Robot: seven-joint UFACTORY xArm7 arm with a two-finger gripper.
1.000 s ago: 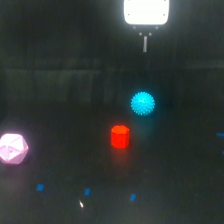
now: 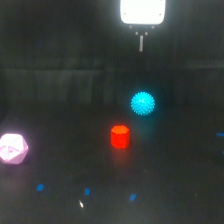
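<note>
At the top of the camera view hangs my gripper [image 2: 141,44], a white block with a short thin grey stem below it; the picture is too small and dark to show how its fingers stand. Nothing is visible hanging from it. Below it a spiky light-blue ball [image 2: 143,103] rests on the dark surface. A glowing red faceted block [image 2: 120,136] stands nearer, a little left of the ball and apart from it. Far to the left lies a pale pink many-sided solid [image 2: 13,148].
Small blue marks [image 2: 87,191] dot the dark floor in front, with a small white mark [image 2: 81,204] close by. Another blue mark [image 2: 220,134] shows at the right edge. Much of the dark surface on the right looks clear.
My gripper has shifted slightly to the left. The ball, the red block and the pink solid stay where they were.
</note>
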